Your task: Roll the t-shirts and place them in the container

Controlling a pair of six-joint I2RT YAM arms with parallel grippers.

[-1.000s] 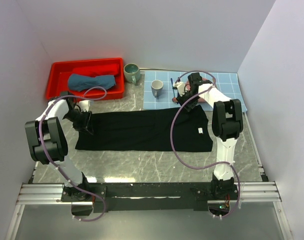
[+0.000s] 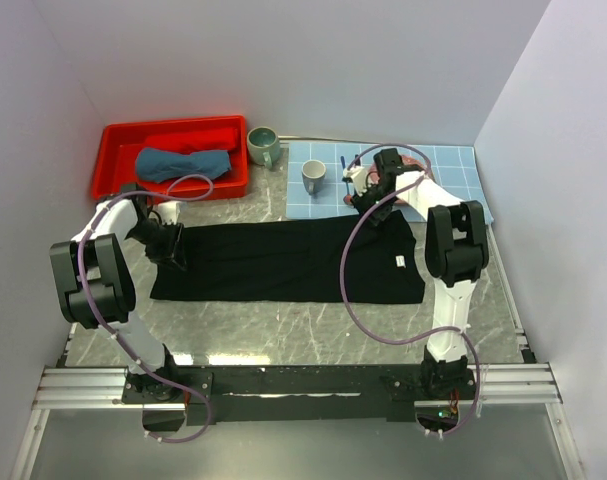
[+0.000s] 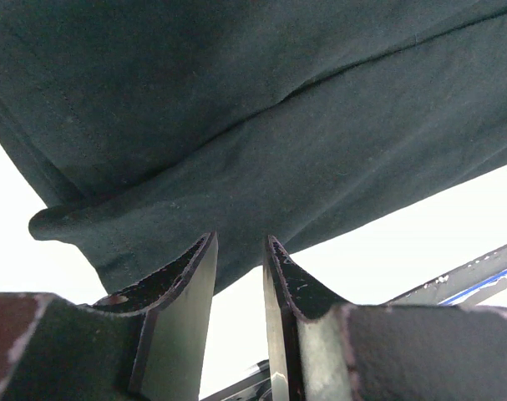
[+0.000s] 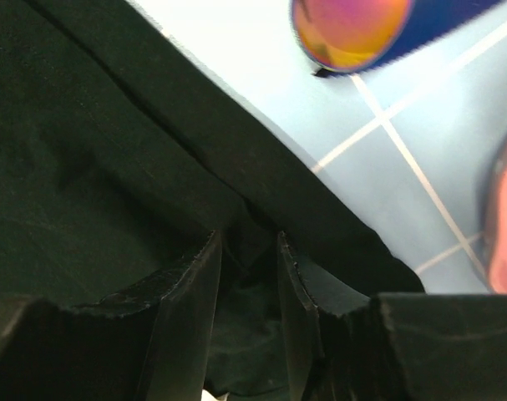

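A black t-shirt [image 2: 283, 265] lies folded into a long flat strip across the table, a small white label [image 2: 400, 261] near its right end. Over its left end stands my left gripper [image 2: 173, 262]; in the left wrist view the gripper is part open, the dark cloth [image 3: 236, 159] below its tips and nothing visible between them. My right gripper [image 2: 365, 208] is above the shirt's far edge, towards the right. In the right wrist view that gripper is part open over a small crease in the black cloth [image 4: 94, 184].
A red tray [image 2: 111, 165] at the back left contains a rolled blue cloth [image 2: 183, 164] and a red one. A green mug [image 2: 264, 147], a white mug [image 2: 314, 176] and a blue tiled mat [image 2: 453, 165] stand behind the shirt. Bare table shows in front.
The right arm has shifted slightly near the shirt's far edge. The left arm and the shirt look unchanged.
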